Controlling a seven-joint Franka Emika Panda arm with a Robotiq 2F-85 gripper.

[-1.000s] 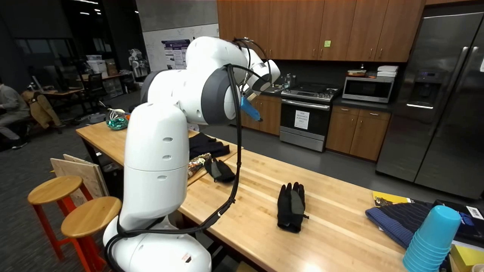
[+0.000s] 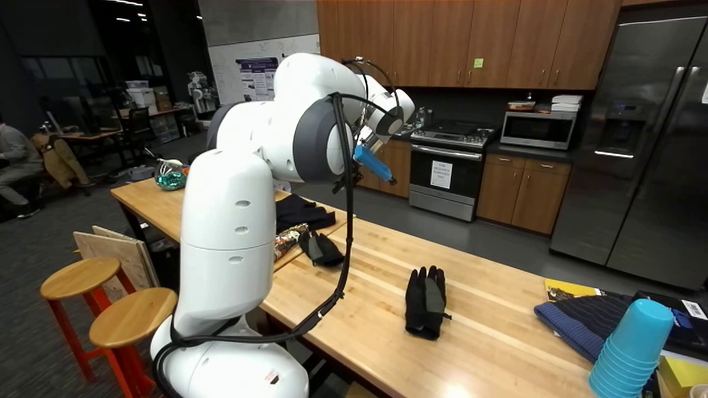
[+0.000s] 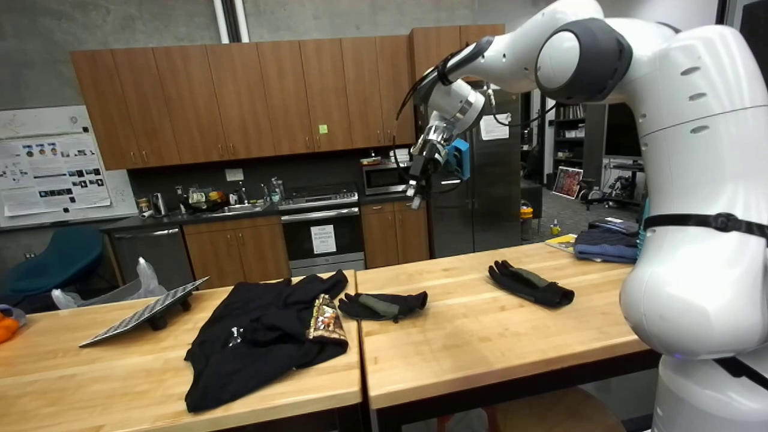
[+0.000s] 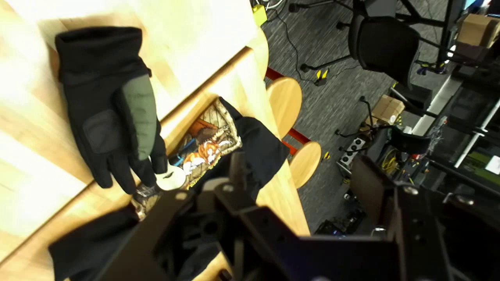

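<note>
My gripper is part open in the wrist view, its fingers well apart and only background visible between them. It hangs high above the table, as the gripper (image 3: 416, 188) in exterior view 2 also shows. One black glove (image 3: 381, 306) with a grey-green patch lies at the seam between the tables. The other black glove (image 2: 425, 302) lies flat farther along the table. Dark clothing (image 3: 263, 338) is spread on the adjoining table, with a colourfully printed item (image 3: 327, 318) on it. In the wrist view a glove (image 4: 100, 100) is near, left of the gripper.
A stack of blue cups (image 2: 630, 348) and a dark blue knit item (image 2: 584, 325) occupy the table's right end in exterior view 1. A tilted patterned panel (image 3: 147, 313) stands on the far-left table. The tabletop (image 2: 371, 292) around the gloves is bare.
The wrist and gripper have shifted slightly right in exterior view 1, and dark gripper parts now show below the forearm. The gloves and clothing have stayed put.
</note>
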